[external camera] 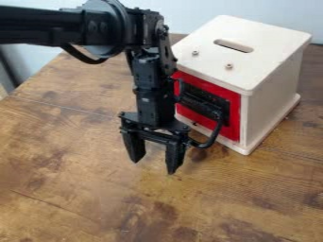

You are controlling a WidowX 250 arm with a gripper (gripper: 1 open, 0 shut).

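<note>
My black gripper [155, 151] hangs from the arm over the bare wooden table, pointing down, its two fingers apart with nothing between them. Behind it and to the right stands a pale wooden box [267, 95] with a slot and two small knobs or screws on its top and a red front panel [229, 132]. The arm and its cable hide part of that panel, so what is on it is hard to make out.
The wooden table [76, 189] is clear to the left and in the foreground. Its back edge runs along the upper left, with a pale wall beyond.
</note>
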